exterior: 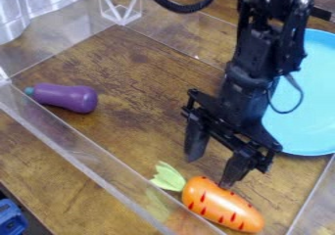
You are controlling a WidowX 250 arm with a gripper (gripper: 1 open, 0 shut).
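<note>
My black gripper (pixel 217 153) hangs low over the wooden surface, its fingers apart with nothing visible between them, just above and behind an orange toy carrot (pixel 222 210) with pale green leaves. A purple toy eggplant (pixel 66 98) lies at the left. A blue plate (pixel 299 102) sits on the right, partly hidden behind the arm.
Clear plastic walls cross the lower left and stand at the back. A small blue object (pixel 11 219) shows at the bottom left corner. The wooden floor (pixel 112 151) between eggplant and carrot is bare.
</note>
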